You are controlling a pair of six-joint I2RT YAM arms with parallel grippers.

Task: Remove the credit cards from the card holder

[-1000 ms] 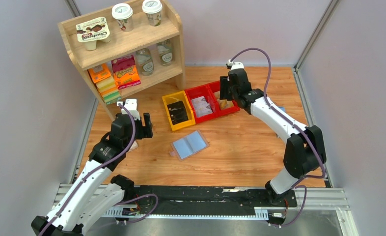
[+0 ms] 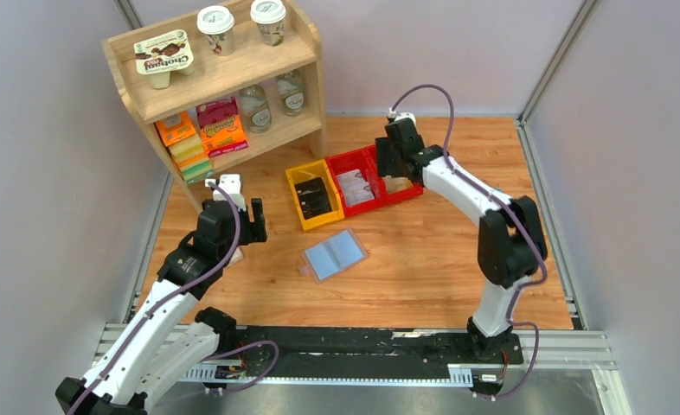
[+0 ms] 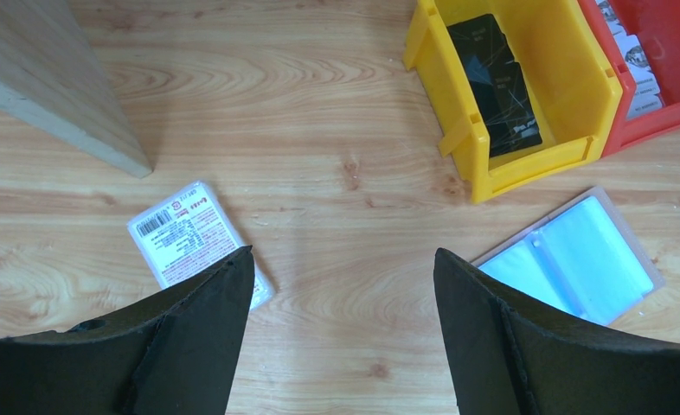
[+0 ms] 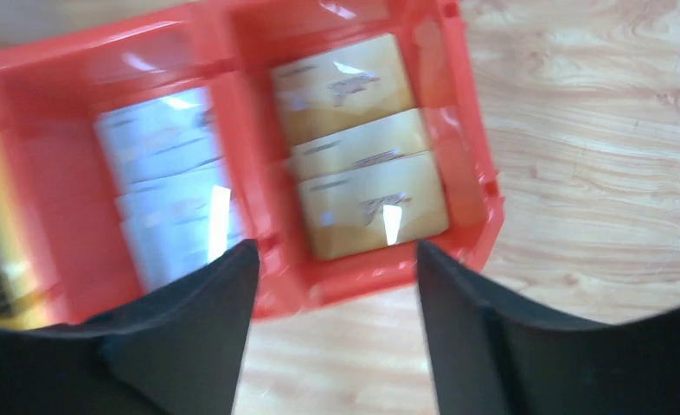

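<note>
The card holder (image 2: pixel 335 255) lies open on the table, its blue sleeves seen also in the left wrist view (image 3: pixel 603 251). A yellow bin (image 3: pixel 570 95) holds black cards; red bins hold white cards (image 2: pixel 354 188) and gold cards (image 4: pixel 371 203). My right gripper is over the red bins' gold-card compartment, fingers apart, nothing seen between them; that view is blurred. My left gripper hangs open at the left, above bare table between a white labelled pack (image 3: pixel 185 233) and the card holder.
A wooden shelf (image 2: pixel 211 73) with cups, bottles and boxes stands at the back left; its leg (image 3: pixel 77 104) is near my left gripper. The table (image 2: pixel 432 277) is clear at the front right.
My right arm moved slightly left over the red bins. The left arm and the card holder are unchanged.
</note>
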